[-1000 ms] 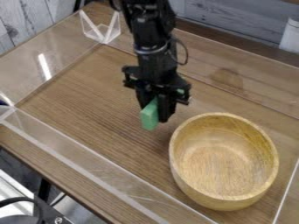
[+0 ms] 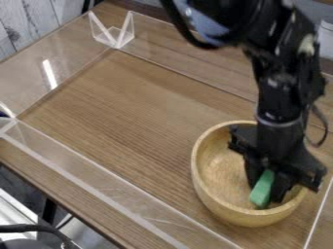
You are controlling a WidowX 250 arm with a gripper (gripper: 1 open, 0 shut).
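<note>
My black gripper [image 2: 271,173] reaches down into a tan round bowl [image 2: 215,180] on the right side of the wooden table. It is shut on a small green object [image 2: 263,189], held inside the bowl's rim, low near its right half. Whether the object touches the bowl's floor is hidden by the gripper.
The wooden table [image 2: 117,107] is bare across the left and middle. A clear plastic piece [image 2: 115,29] stands at the back left. Clear edging runs along the near left, with cables at the bottom left.
The arm has moved right and down, carrying the green object from above the table beside the bowl to inside the bowl.
</note>
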